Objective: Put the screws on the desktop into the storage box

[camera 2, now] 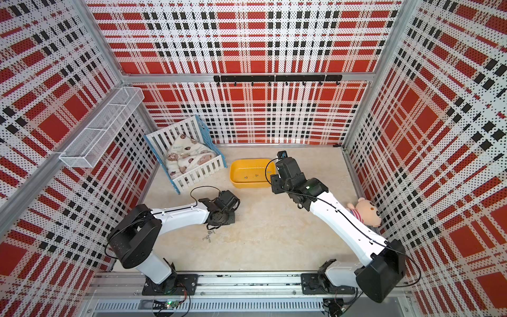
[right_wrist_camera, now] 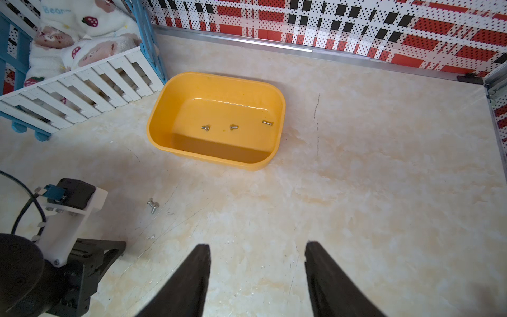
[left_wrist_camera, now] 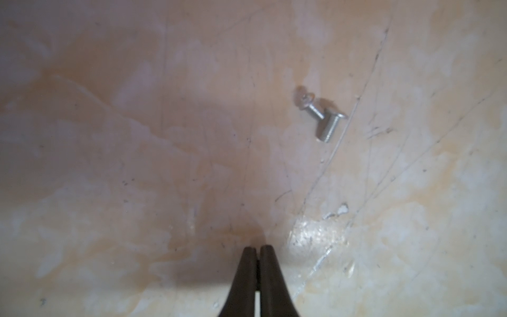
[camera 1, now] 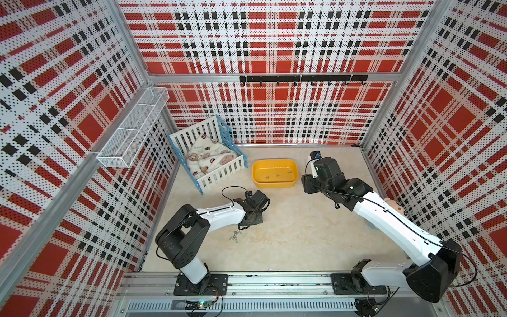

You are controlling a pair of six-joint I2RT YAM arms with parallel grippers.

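Two silver screws lie together on the tabletop, a thin one (left_wrist_camera: 314,110) and a thicker one (left_wrist_camera: 330,125). My left gripper is low over the table, shut with nothing between its fingers, below the pair in the left wrist view. The yellow storage box (right_wrist_camera: 177,121) holds several screws on its floor, including one (right_wrist_camera: 233,127) near the middle. My right gripper hangs open and empty, high at the right, front-right of the box. In the top left view, small metal pieces (camera 1: 235,235) lie beside the left arm; their exact shape is unclear.
A white-and-blue toy crib (camera 1: 208,176) with a patterned cloth stands at the back left. A plush toy (camera 2: 369,214) lies at the right edge. A wire basket (camera 1: 126,137) hangs on the left wall. The table centre and back right are clear.
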